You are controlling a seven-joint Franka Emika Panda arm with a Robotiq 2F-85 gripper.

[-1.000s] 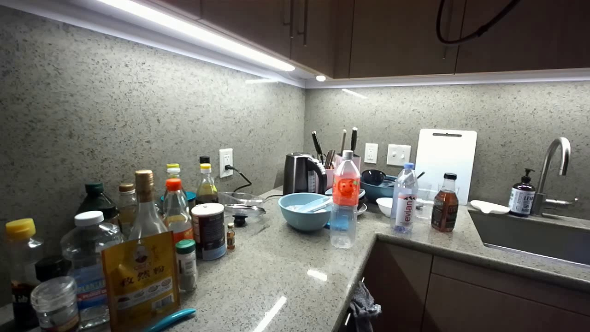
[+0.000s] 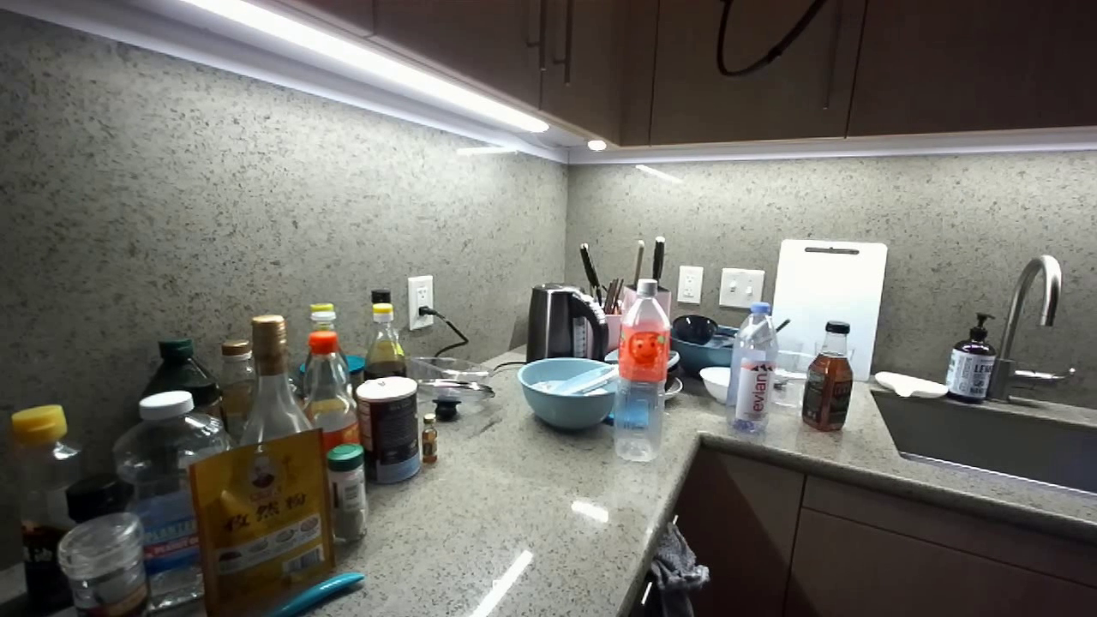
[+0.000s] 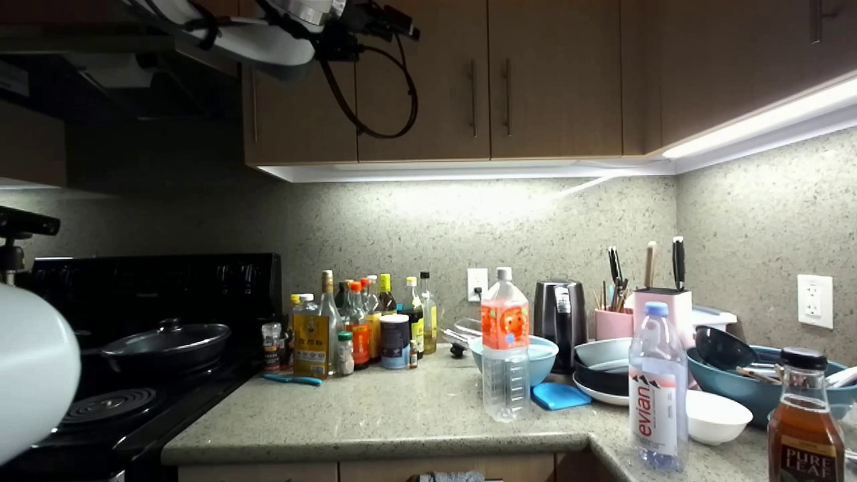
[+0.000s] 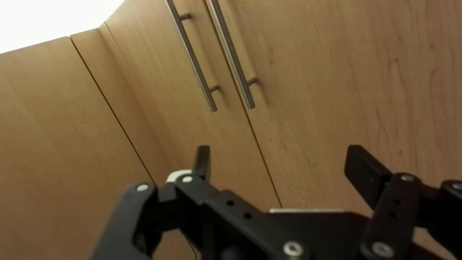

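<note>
My gripper is open in the wrist view, its two black fingers wide apart with nothing between them. Behind it in that view are wooden cabinet doors, with a pair of metal bar handles (image 4: 234,56) above the fingertips. In exterior view 2 the arm (image 3: 265,36) hangs high at the top, in front of the upper cabinets and well above the counter. The fingers cannot be made out in either exterior view; only a loop of black cable (image 2: 776,63) shows in exterior view 1.
Bottles stand on the counter: a red-labelled one (image 3: 504,345), an evian bottle (image 3: 659,385) and a tea bottle (image 3: 805,426). Beside them are a blue bowl (image 2: 567,394) and a kettle (image 2: 560,324). Condiments crowd the left. Bare counter (image 2: 494,494) lies between.
The black cable loop has shifted left and slightly lower in exterior view 1, so the arm has moved. Objects on the counter stand where they were.
</note>
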